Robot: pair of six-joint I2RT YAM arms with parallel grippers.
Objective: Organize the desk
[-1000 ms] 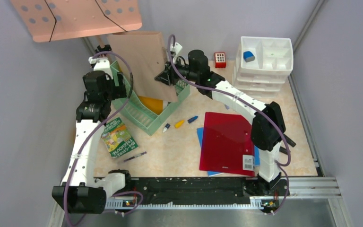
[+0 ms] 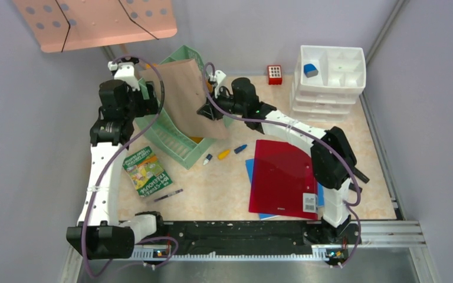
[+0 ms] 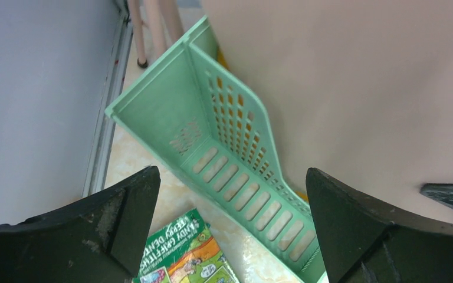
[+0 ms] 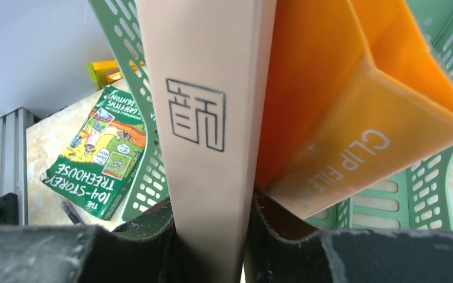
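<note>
A flat tan box file (image 2: 183, 94) stands tilted over the green file basket (image 2: 180, 150) at the back left. My right gripper (image 2: 210, 112) is shut on its edge; in the right wrist view the narrow tan spine (image 4: 203, 141) with a black emblem runs between the fingers. Beside it an orange clip file (image 4: 354, 135) sits in the basket. My left gripper (image 2: 151, 100) is open at the basket's left side, nothing between its fingers. From the left wrist view, the front compartment of the basket (image 3: 253, 200) is empty, and the box's broad face (image 3: 354, 88) fills the upper right.
A green comic book (image 2: 147, 172) and a pen (image 2: 168, 195) lie left of centre. Small markers (image 2: 223, 154) lie before the basket. A red folder (image 2: 283, 177) rests on a blue one. White drawers (image 2: 330, 76) and a red calculator (image 2: 275, 75) stand behind. A pink perforated panel (image 2: 100, 20) overhangs the back left.
My right gripper and the tan box have shifted toward the front, and the box now covers more of the orange file. The left gripper has moved slightly up and left, still open.
</note>
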